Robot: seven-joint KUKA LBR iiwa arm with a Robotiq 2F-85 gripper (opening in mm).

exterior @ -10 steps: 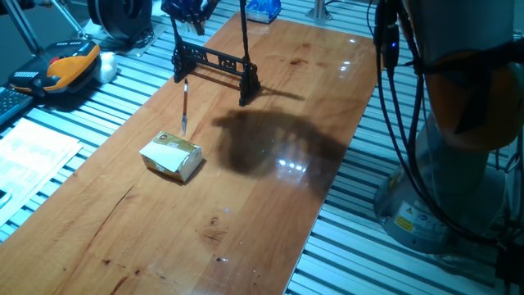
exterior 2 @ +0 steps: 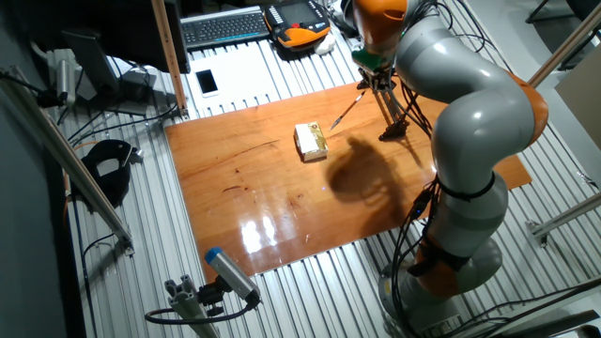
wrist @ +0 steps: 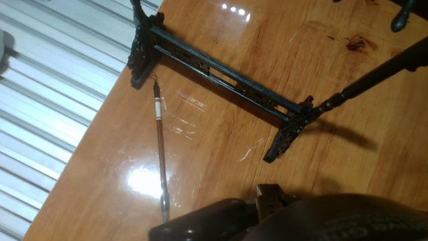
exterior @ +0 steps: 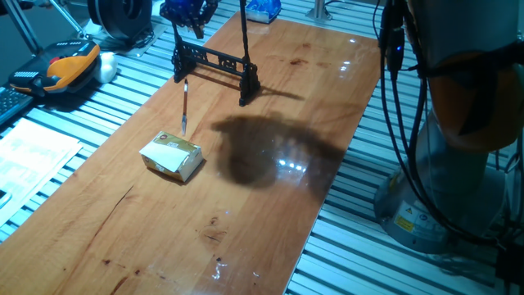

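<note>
A brush [wrist: 161, 147] with a brown handle and a hanging loop appears to lie on the wooden table, its loop end near one foot of a black rack [wrist: 227, 77]. Exterior view 1 shows the same brush [exterior: 185, 106] between the rack and a small box [exterior: 171, 156]. My gripper [exterior: 190, 18] is at the height of the rack's upper part, cut off by the top edge. Dark gripper parts fill the bottom of the wrist view, but the gap between the fingertips is unclear, and I cannot tell whether anything is held.
The box [exterior 2: 311, 141] stands on the table with clear wood around it. The rack's uprights rise close to my gripper. Beyond the table edge are an orange and black device [exterior 2: 299, 28], a keyboard [exterior 2: 223, 28] and a phone [exterior 2: 207, 83]. A blue packet [exterior: 262, 10] sits at the far end.
My gripper and the arm's cables have shifted slightly since a second ago, with the cables a little lower. The brush, box and rack stay where they were.
</note>
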